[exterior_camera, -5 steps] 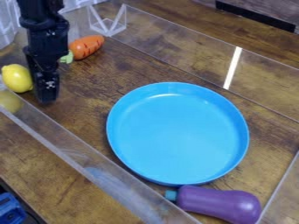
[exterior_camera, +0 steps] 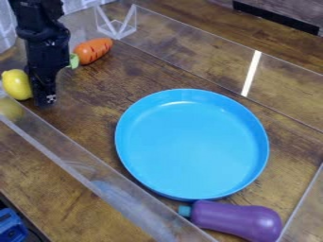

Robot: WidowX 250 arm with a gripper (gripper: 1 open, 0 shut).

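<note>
My black gripper is low at the left of the camera view, right beside a yellow object, perhaps a lemon or other toy produce, on the wooden surface. The fingertips are dark and small in this view, and nothing clearly shows between them. An orange carrot with a pale green top lies just behind the gripper to the right. A large blue plate occupies the middle right, and a purple eggplant lies at the front right.
Clear plastic walls border the wooden area, one close along the gripper's left. Bare wood spreads between the gripper and the plate and toward the back right. A blue object is at the bottom left corner, outside the wall.
</note>
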